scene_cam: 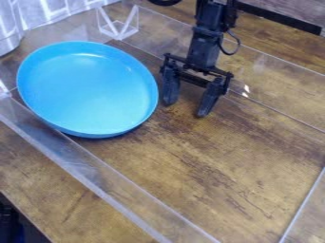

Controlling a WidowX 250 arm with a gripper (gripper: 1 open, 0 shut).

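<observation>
The black gripper (188,97) hangs low over the wooden table, just right of a large blue round tray (86,87). Its two fingers are spread apart, with nothing visible between them, and its left finger is close beside the tray's right rim.
Clear plastic strips (89,171) border the work area along the left and right. A small clear plastic stand and a grey-and-white cloth (118,27) sit at the back left. The table right of and in front of the gripper is bare.
</observation>
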